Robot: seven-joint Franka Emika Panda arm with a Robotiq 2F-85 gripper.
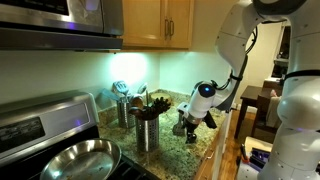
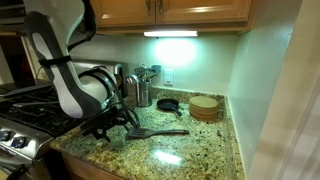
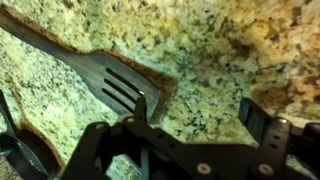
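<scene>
My gripper stands open above the speckled granite counter, with only bare stone showing between its fingers. A dark slotted spatula (image 3: pixel 112 78) lies flat on the counter; in the wrist view its slotted end reaches close to the left finger, outside the gap. Whether they touch, I cannot tell. In exterior view 2 the spatula (image 2: pixel 158 133) lies to the right of my gripper (image 2: pixel 127 122). Exterior view 1 shows the gripper (image 1: pixel 190 131) low over the counter, small and dark.
A black pan (image 2: pixel 170 104) and a round tan stack (image 2: pixel 205 107) sit farther back. Metal utensil holders (image 1: pixel 147 132) stand beside the stove, where a large pan (image 1: pixel 82 163) rests. A wall (image 2: pixel 262 80) bounds the counter's right side.
</scene>
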